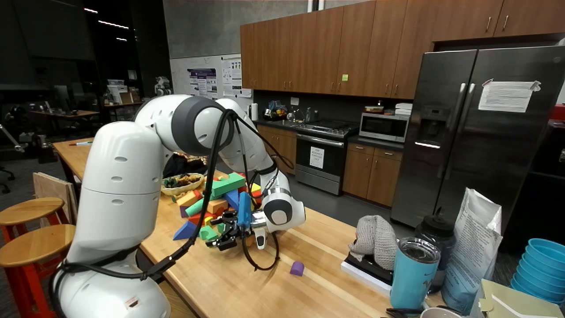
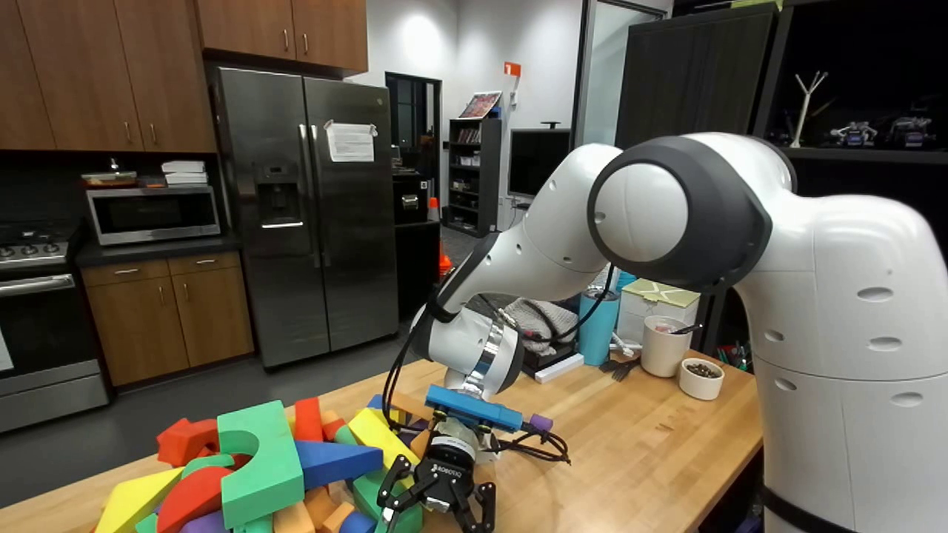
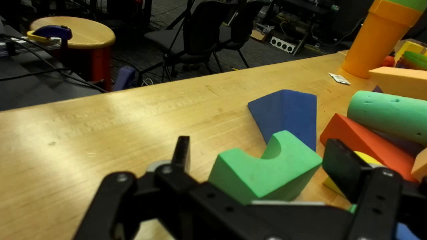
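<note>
Low over the wooden table, my gripper stands open, its two black fingers wide apart. Ahead of it in the wrist view lies a green block with a curved notch (image 3: pixel 276 172), framed between the fingers but with no clear contact. Behind that block is a blue wedge (image 3: pixel 290 112). A red block (image 3: pixel 368 144) and a green cylinder (image 3: pixel 388 114) lie to the right. Exterior view 1 places the gripper (image 1: pixel 221 231) at the near edge of the block pile, beside the notched green block (image 1: pixel 208 233).
The heap of coloured blocks (image 2: pixel 262 462) crowds one side of the gripper. A small purple block (image 1: pixel 297 268) sits alone on the table. Farther off stand a blue tumbler (image 1: pixel 414 273) and a white bag (image 1: pixel 472 249). Bare tabletop (image 3: pixel 100 148) spreads left in the wrist view.
</note>
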